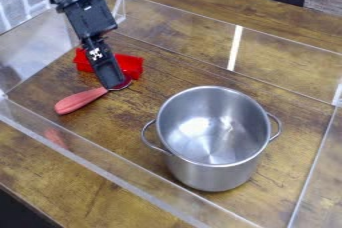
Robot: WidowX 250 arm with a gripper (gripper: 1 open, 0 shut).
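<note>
My gripper (112, 80) is lowered over a pink-handled utensil (78, 100), its tip at the utensil's far end, which it partly hides; whether anything is between the fingers is unclear. A red block (131, 64) lies just behind the gripper, partly hidden by it. A steel pot (214, 132) with two side handles stands to the right.
Clear plastic walls (237, 47) border the wooden work surface (281, 82). The middle and back right of the surface are free.
</note>
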